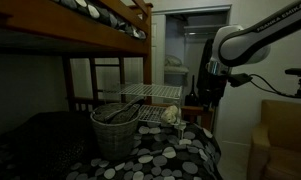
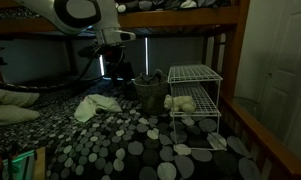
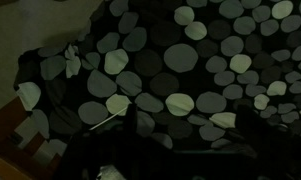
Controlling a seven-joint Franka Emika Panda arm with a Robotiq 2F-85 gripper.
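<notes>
My gripper hangs above the bed, its two dark fingers standing apart at the bottom of the wrist view, with only the dotted bedspread (image 3: pixel 180 57) showing between them. In exterior view 1 the gripper (image 1: pixel 211 91) is a dark shape to the right of a two-tier white wire rack (image 1: pixel 150 91). A pale, lumpy soft item (image 2: pixel 180 103) sits on the rack's lower tier. Beside the rack stands a grey woven basket (image 1: pixel 115 135) with dark contents that are hard to make out. A crumpled white cloth (image 2: pixel 97 106) lies on the bed in exterior view 2.
The upper bunk (image 1: pixel 80 30) overhangs the basket and rack. A wooden rail (image 2: pixel 260 140) runs along one bed edge, and a tan armchair (image 1: pixel 280 145) stands at the right. The bedspread in front of the basket is mostly clear.
</notes>
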